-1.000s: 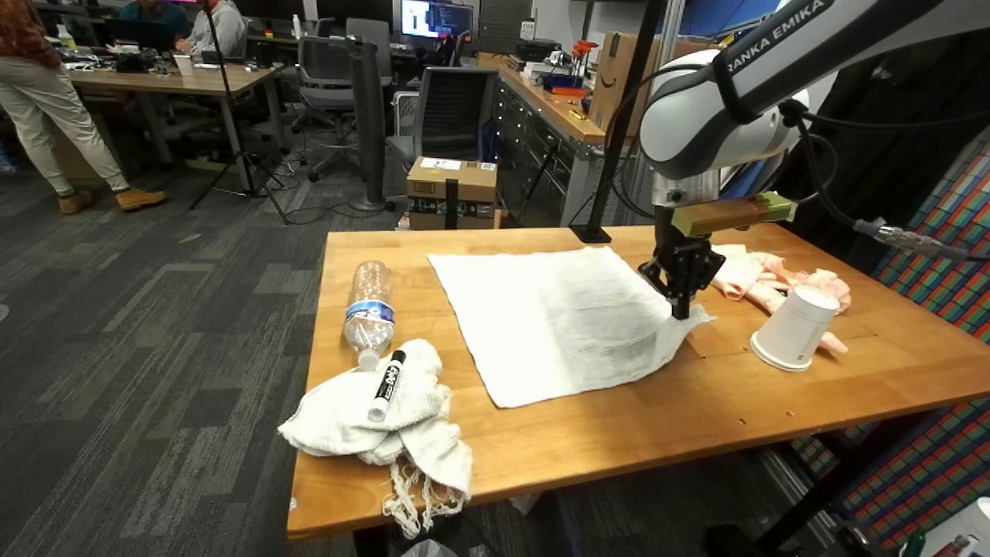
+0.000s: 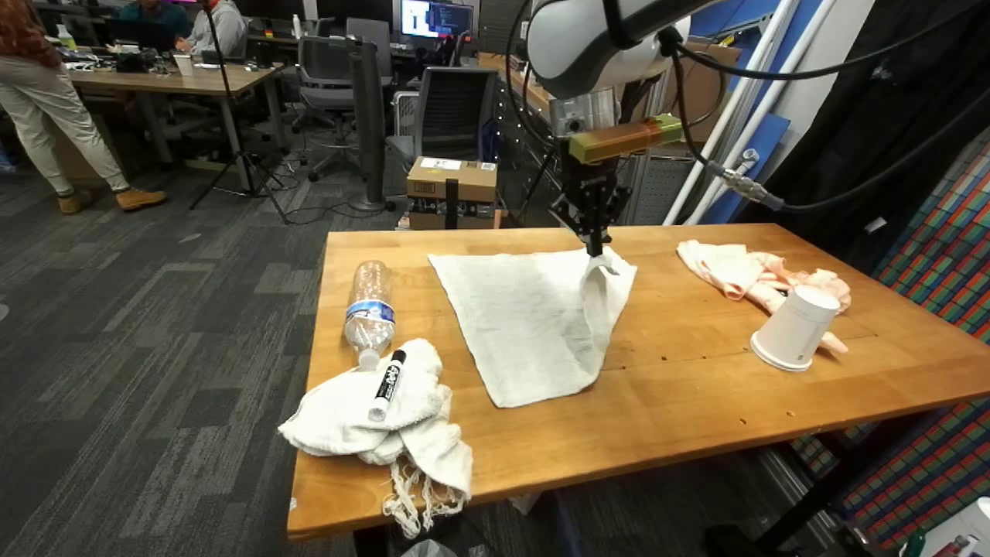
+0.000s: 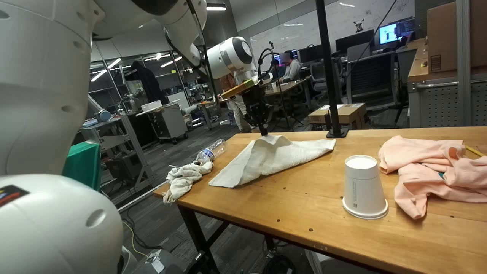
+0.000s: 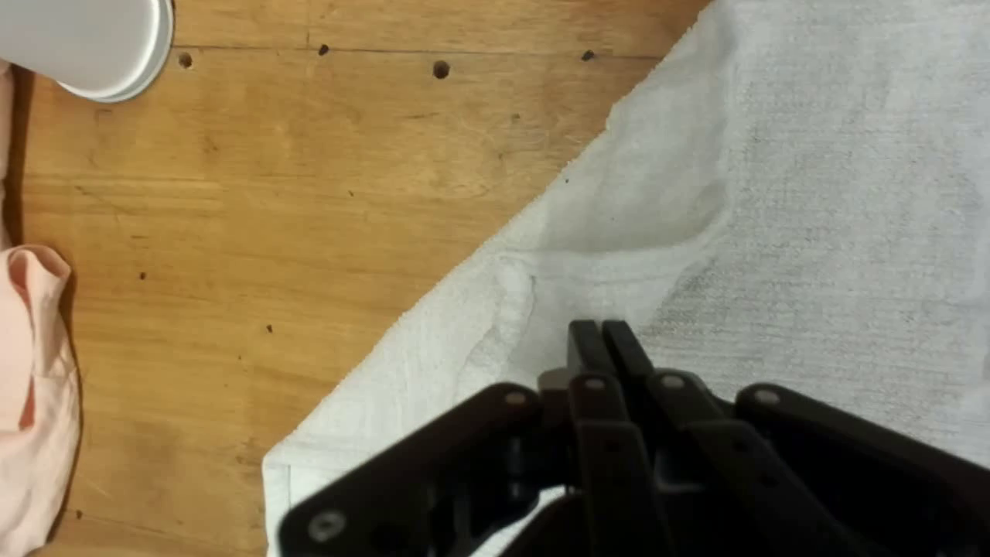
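Note:
A thin white cloth (image 2: 520,325) lies mostly flat on the wooden table, its right part lifted and folded over. My gripper (image 2: 595,251) points down at that raised part, shut on the cloth. In exterior view 2 the cloth (image 3: 274,157) rises to a peak beneath the gripper (image 3: 263,133), with its near edges sloping down to the tabletop. Seen from the wrist, the gripper's fingertips (image 4: 585,329) are close together over the cloth (image 4: 835,186), which shows creases and a folded edge. The pinched bit itself is hidden under the fingers there.
An upside-down white cup (image 2: 795,329) and a crumpled pink cloth (image 2: 724,264) lie to the right. At the left are a clear bottle (image 2: 370,311) and a bunched white towel (image 2: 339,418) with a marker (image 2: 387,385) on it. The table's front middle is bare.
My gripper has moved left and toward the table's back in exterior view 1, drawing the cloth's right corner with it. That side, flatter before, is now folded over.

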